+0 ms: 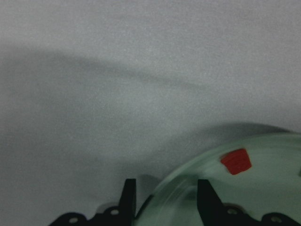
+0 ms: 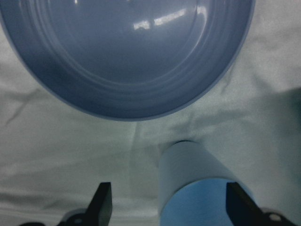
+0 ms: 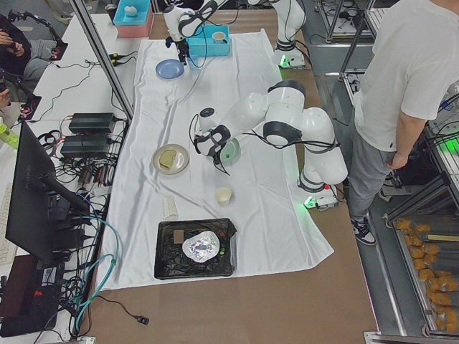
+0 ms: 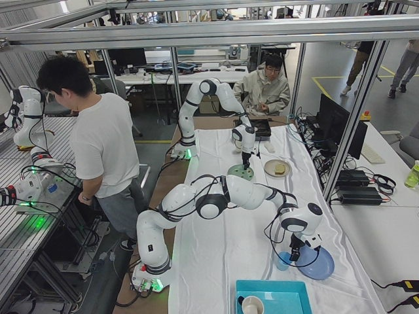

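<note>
My left gripper is open at the rim of the green plate (image 1: 268,174), which has a red piece (image 1: 236,161) on it. My right gripper is open above a blue cup (image 2: 188,165), which appears between its fingers at the bottom of the right wrist view, beside the blue plate (image 2: 127,56). Whether either gripper touches these things I cannot tell.
A beige plate (image 3: 161,163) with a yellow item, a small cream cup (image 3: 223,195), a black tray (image 3: 165,265) with foil and a blue bin (image 4: 288,291) holding a cup share the white cloth. A person stands beside the table.
</note>
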